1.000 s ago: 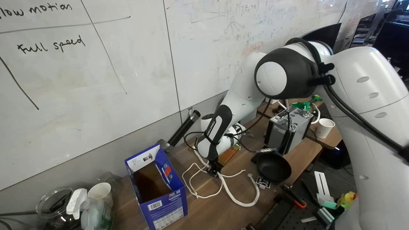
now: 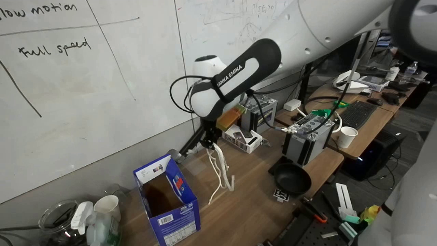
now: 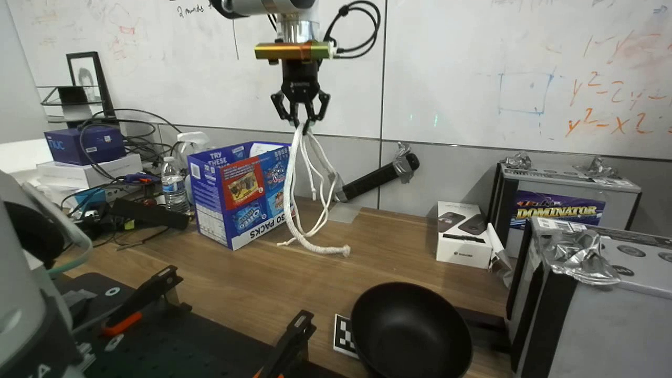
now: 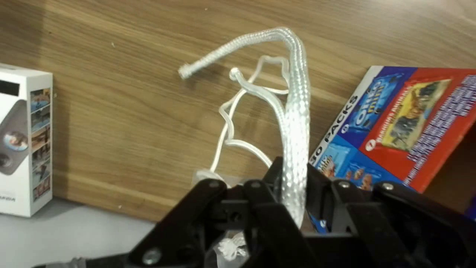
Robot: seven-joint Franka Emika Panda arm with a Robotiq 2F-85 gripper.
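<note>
White ropes (image 3: 291, 189), one thick and others thinner, hang in a bundle from my gripper (image 3: 302, 124), which is shut on them. Their lower ends dangle loosely; in the wrist view the thick rope (image 4: 296, 111) runs up from between the black fingers and curls to the left. Whether the lowest ends touch the table is hard to tell. Close by stands a blue snack box (image 2: 175, 217) with its top open. My gripper is above the table, to the right of the box and near the wall in exterior view 2.
A black bowl (image 3: 412, 331) sits near the front, beside a checkered marker (image 3: 344, 335). Grey batteries (image 3: 592, 315) and a white phone box (image 3: 463, 236) occupy the right. A black cylinder (image 3: 378, 179) leans by the wall. Bare table (image 3: 277, 283) lies mid-front.
The arm has risen and moved back toward the whiteboard, nearer the box. The ropes, lying spread on the table before, now hang from my gripper.
</note>
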